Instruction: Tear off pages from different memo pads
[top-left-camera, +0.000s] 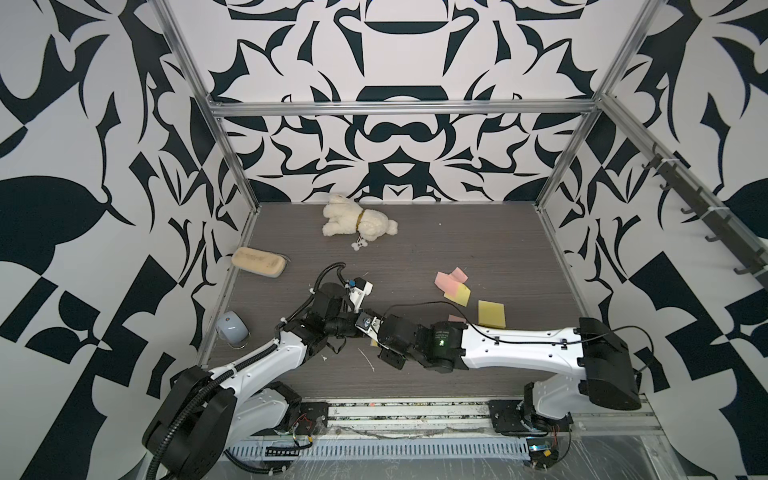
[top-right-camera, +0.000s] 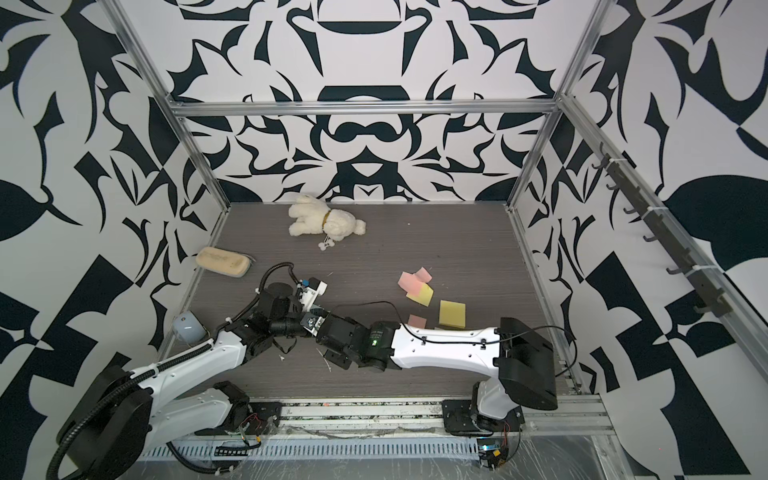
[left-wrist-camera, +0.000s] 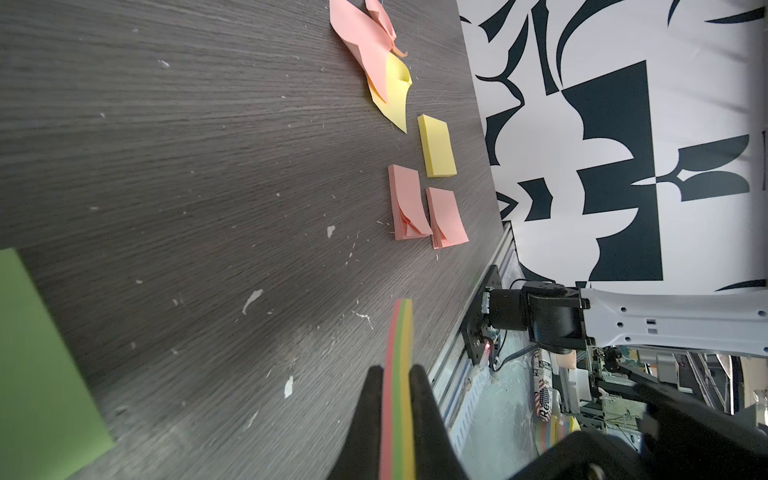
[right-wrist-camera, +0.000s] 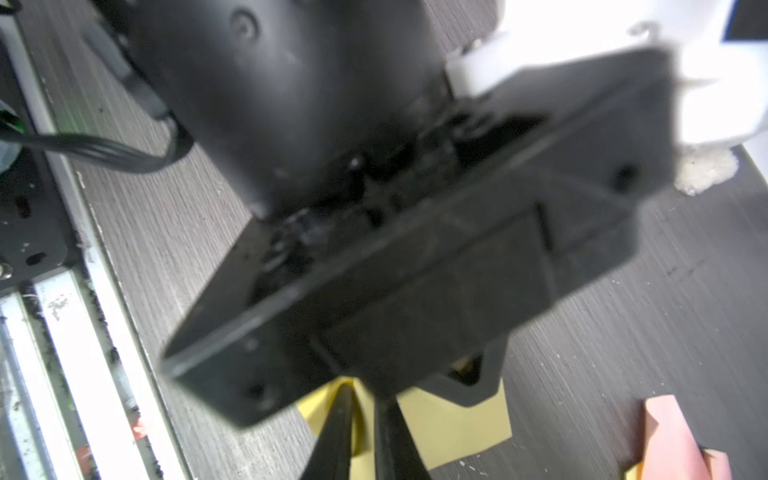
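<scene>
My left gripper is shut on a thin upright memo pad (left-wrist-camera: 397, 352) with pink, green and yellow edges. A green sheet (left-wrist-camera: 44, 376) shows at the left wrist view's left. In the top left view my right gripper (top-left-camera: 372, 324) meets the left one (top-left-camera: 356, 321), so the tips hide each other. The right wrist view shows the right gripper slightly open, with yellow paper (right-wrist-camera: 460, 424) below and behind its fingers; whether it touches is unclear. Two pink pads (left-wrist-camera: 409, 204) and a yellow pad (top-left-camera: 491, 314) lie to the right.
Torn pink and yellow sheets (top-left-camera: 450, 282) lie right of centre. A plush toy (top-left-camera: 357, 220) rests at the back, with a tan case (top-left-camera: 260, 261) and a grey mouse (top-left-camera: 232, 329) on the left. The back right of the table is clear.
</scene>
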